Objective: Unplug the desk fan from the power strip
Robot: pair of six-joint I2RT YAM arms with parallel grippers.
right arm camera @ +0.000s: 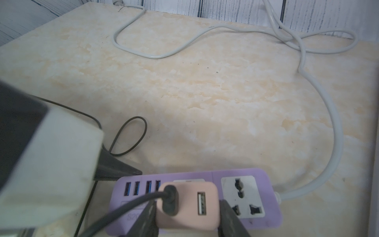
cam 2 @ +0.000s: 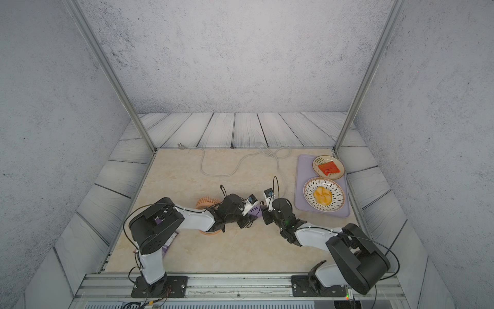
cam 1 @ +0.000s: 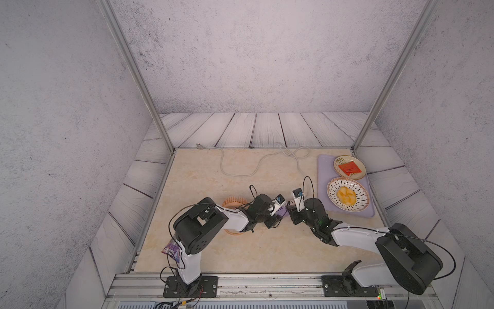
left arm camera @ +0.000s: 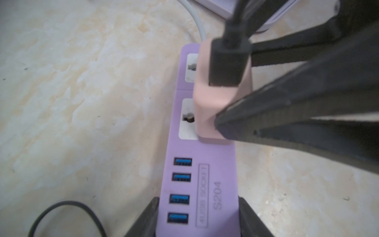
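The lilac power strip [left arm camera: 185, 152] lies on the table, with my left gripper shut across its USB end. A pink adapter cube [right arm camera: 189, 197] with a black cable [right arm camera: 130, 205] in its top stands over the strip's sockets. My right gripper is shut on the cube's sides, its dark fingers [left arm camera: 256, 118] reaching in from the right in the left wrist view. The cube's underside is hidden; I cannot tell whether its pins sit in the socket. An orange round object [cam 1: 234, 202], perhaps the fan, is mostly hidden under the left arm.
A white cord [right arm camera: 335, 130] runs from the strip to the back edge. At the right, a lilac tray [cam 1: 325, 170] carries two plates [cam 1: 365, 193]. A purple packet [cam 1: 168, 249] lies front left. The table's middle back is mostly clear.
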